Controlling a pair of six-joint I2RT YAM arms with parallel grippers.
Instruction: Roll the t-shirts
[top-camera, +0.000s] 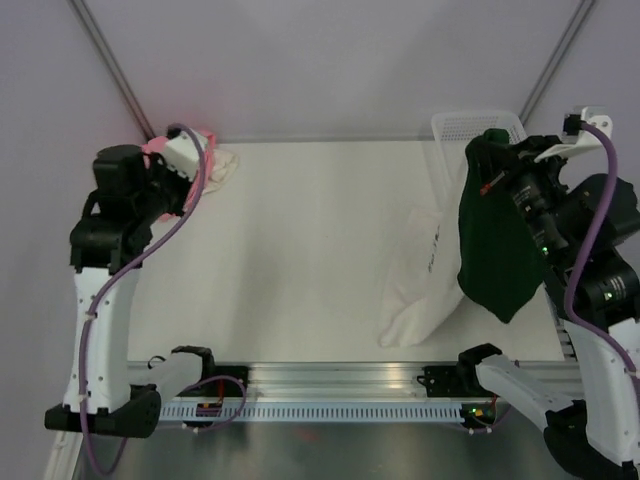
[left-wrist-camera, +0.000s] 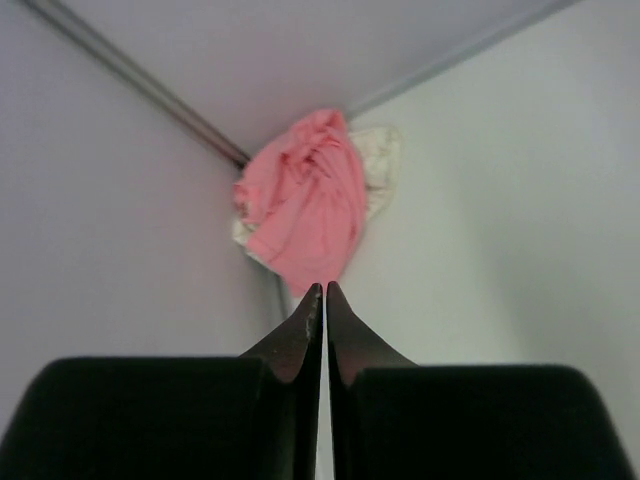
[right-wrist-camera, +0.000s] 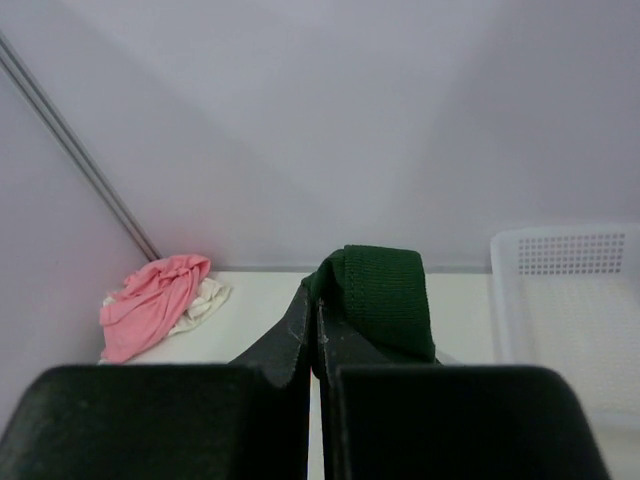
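A dark green and white t-shirt (top-camera: 497, 260) hangs from my right gripper (top-camera: 487, 180), high at the right; its white part (top-camera: 420, 300) trails down to the left. In the right wrist view green fabric (right-wrist-camera: 385, 290) is pinched at the fingertips, with the fingers shut on it. My left gripper is raised at the left, its fingertips slightly apart with nothing visible between them. A pink garment (left-wrist-camera: 312, 210) and a cream cloth (left-wrist-camera: 378, 160) lie crumpled in the back left corner, beyond the left gripper.
A white plastic basket (right-wrist-camera: 560, 250) stands at the back right, partly hidden in the top view by the green shirt. The middle and left of the table (top-camera: 280, 260) are bare, bounded by walls at back and sides.
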